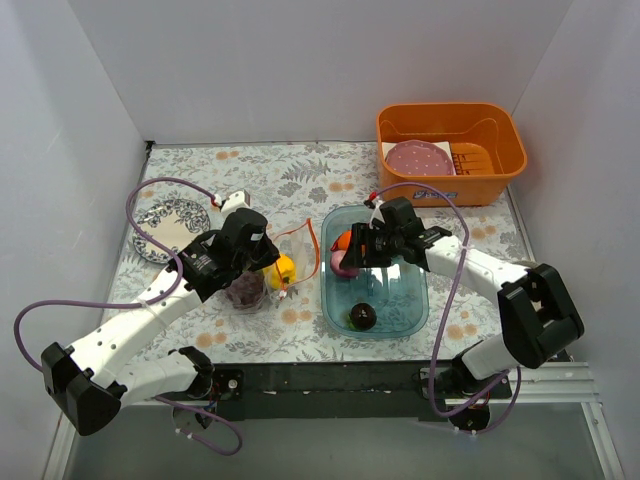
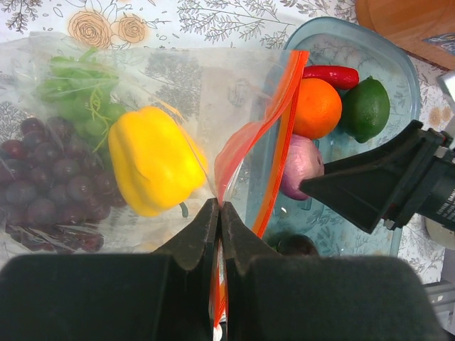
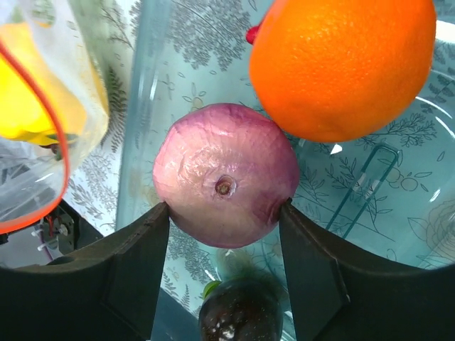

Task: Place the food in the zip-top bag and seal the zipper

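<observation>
The clear zip top bag (image 2: 234, 78) has an orange zipper edge. In it lie dark grapes (image 2: 53, 174), green grapes (image 2: 82, 92) and a yellow pepper (image 2: 153, 160). My left gripper is shut on the bag's film by its mouth, which gapes toward the tray. Over the blue tray (image 1: 400, 325), my right gripper has its fingertips against both sides of a purple onion (image 3: 213, 170); how firmly they hold cannot be told. An orange (image 3: 341, 64) touches the onion. A dark eggplant (image 1: 362, 316) lies nearer the front; a lime and red chili (image 2: 333, 75) lie farther back.
An orange bin (image 1: 485, 160) with a pink plate (image 1: 420, 158) stands at the back right. A patterned plate (image 1: 170, 230) rests at the left. Bare patterned cloth (image 1: 290, 175) stretches behind the bag and in front of it.
</observation>
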